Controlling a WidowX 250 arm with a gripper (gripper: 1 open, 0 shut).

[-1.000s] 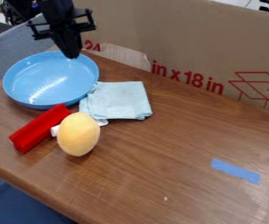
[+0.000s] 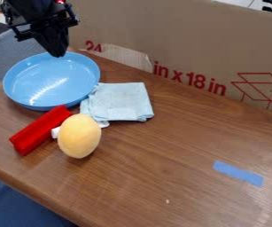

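Observation:
My black gripper hangs at the top left, above the back of a blue plate, its tip pointing down and shut, with nothing visible between its fingers. In front of the plate lie a red object with a white part and an upright pale orange, egg-shaped object. A folded light blue cloth lies to the right of the plate.
A cardboard box forms a wall along the back of the wooden table. A strip of blue tape is on the right. The table's middle and right are otherwise clear; its edge is at the lower left.
My gripper has moved left and up over the last second. The objects on the table have not moved.

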